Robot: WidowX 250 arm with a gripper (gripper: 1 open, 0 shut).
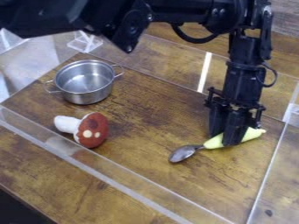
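Note:
My black gripper (pixel 229 131) is down at the right of the wooden table, closed on a pale yellow-green elongated object (pixel 246 136), which is the thick handle of a metal spoon. A metal spoon (pixel 184 152) bowl lies to the lower left, and that object is the spoon's handle. The fingertips are partly hidden by the gripper's body.
A steel pot (pixel 84 82) with two handles stands at the upper left. A red-and-white mushroom toy (pixel 90 129) lies below it. The middle of the table is clear. Translucent strips edge the work area.

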